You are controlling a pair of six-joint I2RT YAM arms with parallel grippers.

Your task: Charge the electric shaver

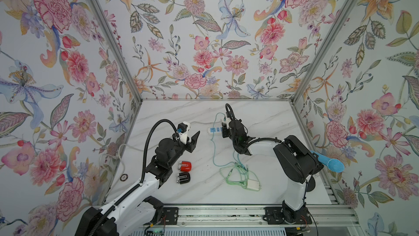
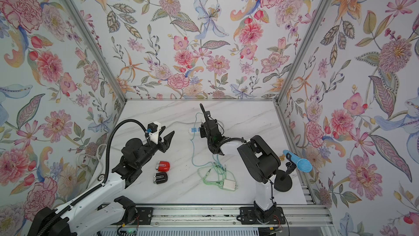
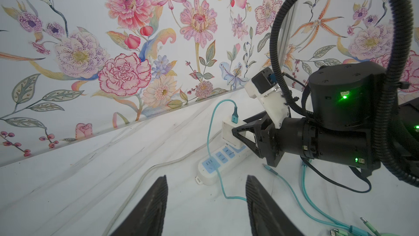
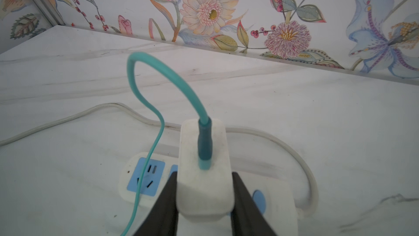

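Note:
A white charger block (image 4: 205, 192) with a teal cable (image 4: 174, 79) plugged into it is gripped by my right gripper (image 1: 224, 129), which is shut on it. The block is over the white power strip (image 3: 209, 164) with blue sockets; whether its prongs are in a socket is hidden. My left gripper hangs to the left of the strip, its fingers apart and nothing between them. Below it on the table lie two shaver-like devices, a red one (image 1: 185, 166) and a black one (image 1: 183, 177).
Tangled green cables (image 1: 237, 172) and a second white block (image 1: 253, 185) lie at the front centre. Beside the right wall is a light-blue tubular object (image 2: 299, 161) near a round black base (image 2: 283, 181). A pale cord (image 4: 109, 106) runs behind the strip. The back table area is clear.

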